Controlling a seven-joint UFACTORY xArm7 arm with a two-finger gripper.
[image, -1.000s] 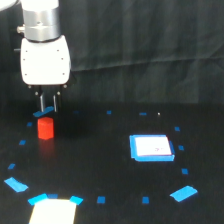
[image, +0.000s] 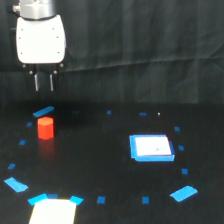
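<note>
At the upper left, my gripper points down with its two thin fingers spread apart. Nothing shows between them. Well below in the picture, a small red block rests on the black table, separated from the fingers by a clear gap. To the right lies a white square with a blue border. A pale yellow square is partly cut off by the bottom edge of the view.
Blue tape pieces dot the dark table, among them a strip at left and another strip at right. A dark curtain hangs behind. The table's middle is bare between the marks.
My gripper has risen and shifted slightly left, away from the red block. Its fingers look wider apart than before. The block and both squares stay in place.
</note>
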